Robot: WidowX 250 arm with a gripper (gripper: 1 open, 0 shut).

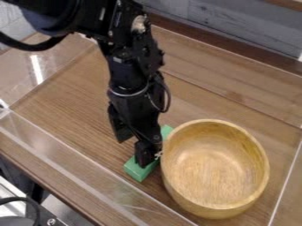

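Note:
My black gripper (137, 141) hangs low from the top of the camera view, open, its fingers at a green object (140, 169) on the wooden table. Whether the fingers touch it is hard to tell. The green object lies left of a pale wooden bowl (215, 168), partly hidden behind my fingers and the bowl.
The wooden table (71, 106) is clear left of and behind the gripper. A pale panelled wall (224, 26) runs along the back. Clear strips cross the table's near left and right, and dark cables lie at the lower left.

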